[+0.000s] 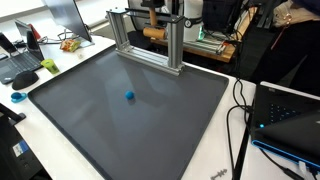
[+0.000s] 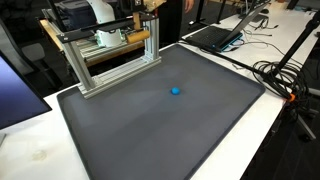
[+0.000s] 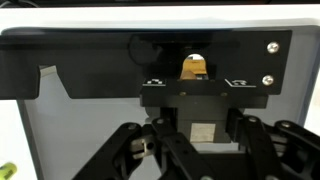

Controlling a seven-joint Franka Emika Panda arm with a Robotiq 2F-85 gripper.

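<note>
In the wrist view my gripper is shut on a dark item [image 3: 205,92], which crosses in front of the fingers and has small pale markings; its full shape cannot be made out. Just past it is a black plate [image 3: 110,65] with a round-topped opening. An orange-brown piece [image 3: 194,68] shows in that opening. Exterior view 1 has the orange-brown piece [image 1: 154,33] high at the metal frame [image 1: 150,58]. From the other side, the same colour [image 2: 137,36] appears by the frame's top bar. My fingers are hard to make out in both exterior views.
A small blue object [image 2: 175,91] lies on the wide grey board [image 1: 125,130], which is otherwise clear. The metal frame stands along one edge of the board. A laptop [image 2: 215,38] and loose cables [image 2: 285,78] lie off the board.
</note>
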